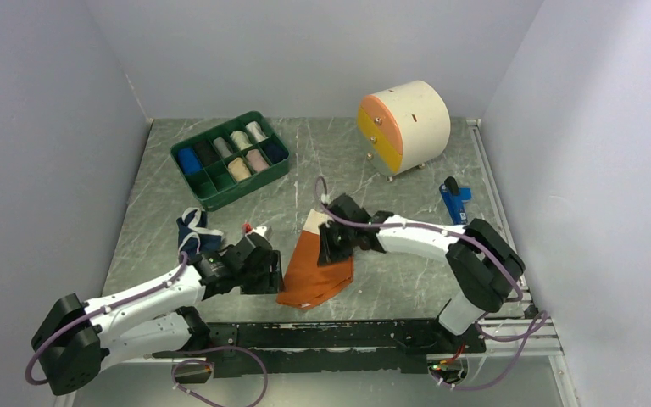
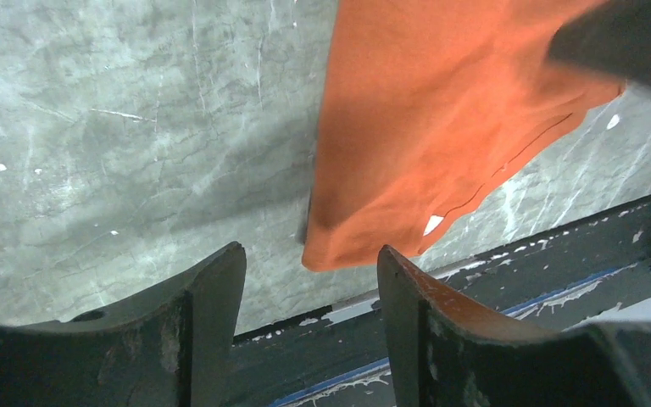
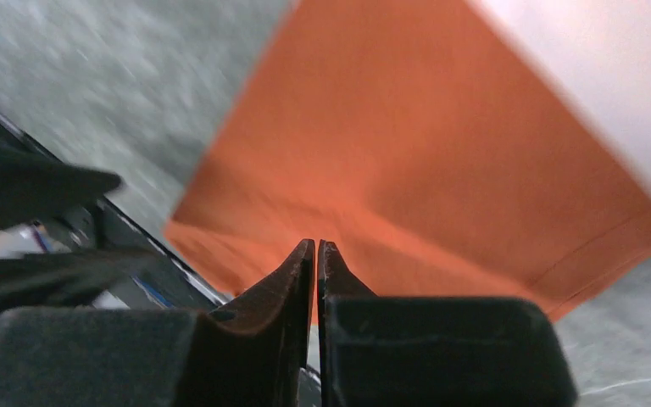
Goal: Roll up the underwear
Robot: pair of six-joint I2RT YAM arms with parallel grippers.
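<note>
The orange underwear [image 1: 308,270] lies folded flat on the table, its cream waistband [image 1: 314,220] toward the back. Its narrow front-left corner, with a small white tag [image 2: 432,225], appears in the left wrist view. Beside that corner stands my left gripper [image 1: 264,284], open; its fingertips [image 2: 230,263] are spread apart with nothing gripped. My right gripper [image 1: 331,257] hovers over the orange cloth and hides part of it. In the right wrist view its fingertips [image 3: 303,263] almost meet, with only a hairline gap between them and the orange cloth visible through it.
A green divided box [image 1: 220,197] of rolled garments stands at the back left. Navy cloth [image 1: 197,231] lies near the left arm. A round drawer cabinet [image 1: 415,127] and blue items [image 1: 455,202] occupy the right; the front right table is clear.
</note>
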